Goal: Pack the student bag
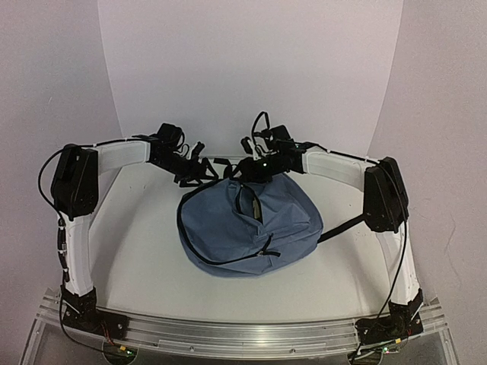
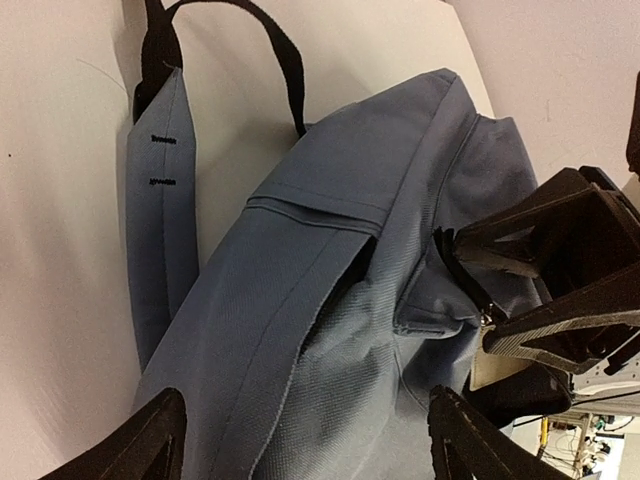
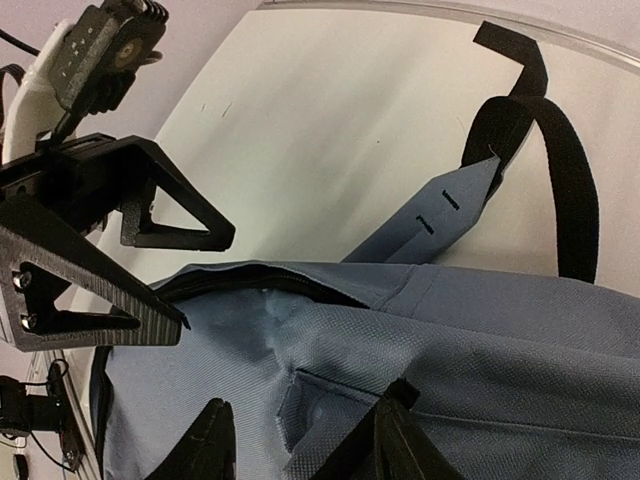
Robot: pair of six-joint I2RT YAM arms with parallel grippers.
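A blue-grey bag (image 1: 221,224) lies on the table, with a black-edged front pocket slit (image 1: 247,201) gaping and something pale inside. My left gripper (image 1: 210,175) is at the bag's upper left edge; in the left wrist view its fingers (image 2: 150,440) stand wide apart with nothing gripped. My right gripper (image 1: 239,173) is over the bag's top, fingers (image 3: 208,440) apart. A short black strip (image 3: 352,440) lies between or just below those fingers, not visibly pinched. Seen from the right wrist, the left gripper is open above the bag's black zip edge (image 3: 260,277).
Both grippers are close together over the bag's top. Behind it lie a shoulder strap (image 2: 163,210) and a black webbing loop (image 3: 570,190). Another black strap (image 1: 341,228) extends to the right. Bare table (image 1: 137,251) shows left and in front.
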